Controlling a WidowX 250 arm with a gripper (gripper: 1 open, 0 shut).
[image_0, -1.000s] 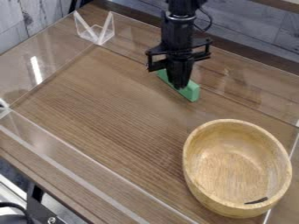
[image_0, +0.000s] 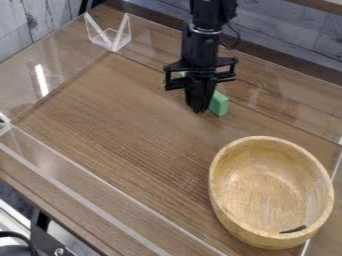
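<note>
The black gripper (image_0: 201, 100) reaches down from the arm at the top centre onto a small green item (image_0: 217, 104), which lies on the wooden table partly hidden behind the fingers. The fingertips are close together at the item's near left part; whether anything is between them is too small to tell.
A large round tan bowl (image_0: 270, 170) sits at the lower right of the table. A clear plastic stand (image_0: 110, 34) is at the back left. The left and middle of the table are clear.
The gripper has shifted slightly left and toward the near side over the green item, covering more of its left part.
</note>
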